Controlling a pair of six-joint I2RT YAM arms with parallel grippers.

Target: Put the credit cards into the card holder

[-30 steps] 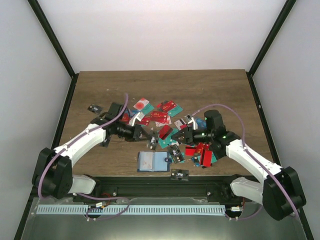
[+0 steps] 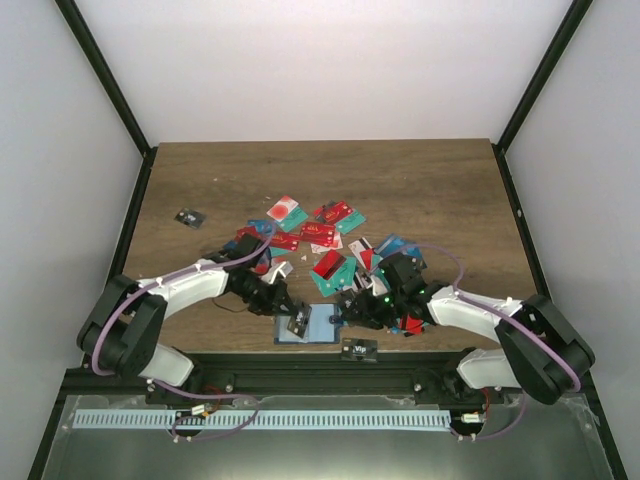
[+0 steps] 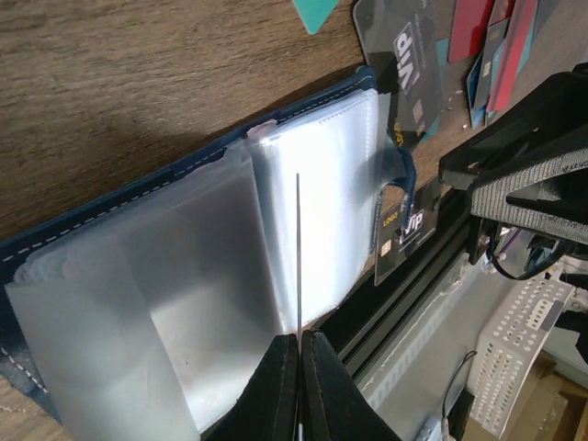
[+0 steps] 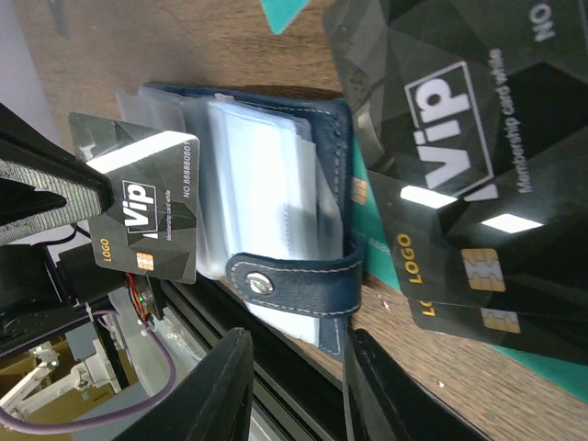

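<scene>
The blue card holder (image 2: pixel 323 325) lies spread at the table's front edge; its clear sleeves (image 3: pixel 197 266) and its snap strap (image 4: pixel 299 280) show in the wrist views. My left gripper is shut on a black VIP card, seen edge-on in the left wrist view as a thin upright line. That card is over the sleeves' left part in the top view; I cannot tell if it touches them. My right gripper stands part open near the holder's strap side, nothing between its fingers. Black VIP cards (image 4: pixel 469 165) lie right of the holder.
Red cards (image 2: pixel 318 233) and teal cards (image 2: pixel 351 222) are scattered behind the holder. One black card (image 2: pixel 359 350) lies at the front edge, another (image 2: pixel 190 217) far left. The back of the table (image 2: pixel 400 175) is clear. Both grippers are close together.
Both arms have come forward and down to the holder. The left gripper carried its black card from behind the holder to over it; the right gripper moved in beside the strap.
</scene>
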